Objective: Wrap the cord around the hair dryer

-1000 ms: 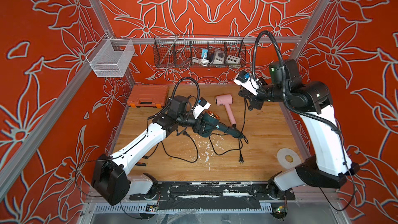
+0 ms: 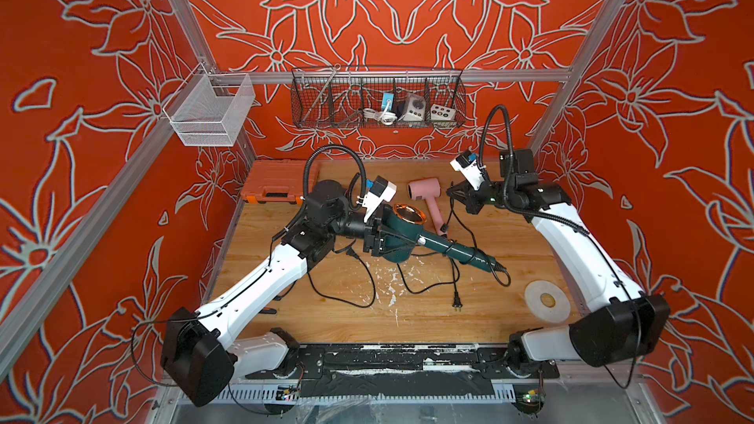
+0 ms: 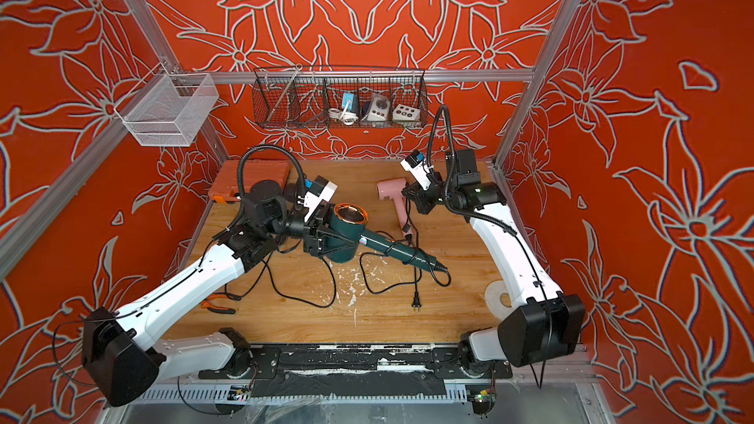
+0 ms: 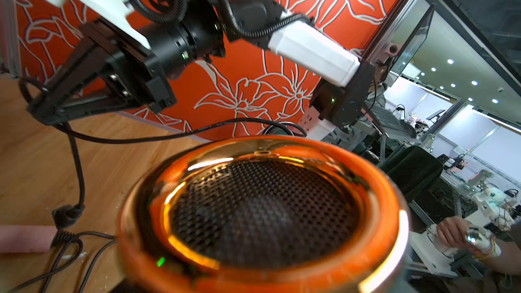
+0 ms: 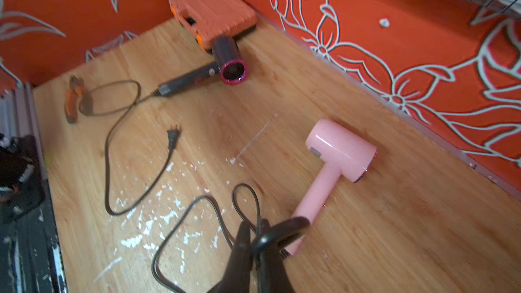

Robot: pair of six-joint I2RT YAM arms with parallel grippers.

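A dark green hair dryer [image 2: 402, 237] with an orange-copper ring hangs in my left gripper [image 2: 381, 239], shut on its body; its handle [image 3: 400, 252] points right, with black cord looped round it. The copper rim [image 4: 374, 190] fills the lower left wrist view. My right gripper [image 2: 457, 192] is shut at the back right, beside a pink hair dryer [image 2: 424, 189]; black cord [image 4: 135, 140] runs at its fingertips in the left wrist view. Other cord lies loose on the table.
A black-and-pink dryer [image 5: 184, 78], orange case [image 2: 279, 180] and pliers [image 5: 71, 103] occupy the left. A tape roll [image 2: 547, 300] lies front right. Wire baskets [image 2: 377, 98] hang above the table.
The green dryer in my left gripper has risen and tilted nearer, its handle reaching further right. My right gripper has moved lower and further back, beside the pink dryer.
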